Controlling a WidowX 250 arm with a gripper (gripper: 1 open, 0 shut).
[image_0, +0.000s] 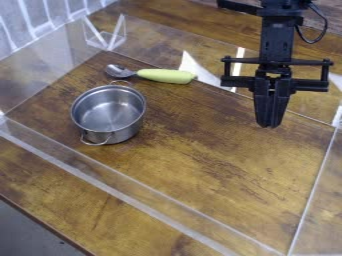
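A steel pot (108, 112) with two handles sits on the wooden table (201, 180), left of centre. Behind it lies a spoon (118, 71) with a pale yellow-green handle (166, 76). My black gripper (270, 118) hangs over the right part of the table, well apart from the pot and spoon. Its fingers point down close together; whether a gap is between them is hard to tell, and I see nothing held.
Clear acrylic walls (120, 198) border the work area on the sides. A white triangular piece (209, 67) stands at the back. The middle and front of the table are clear.
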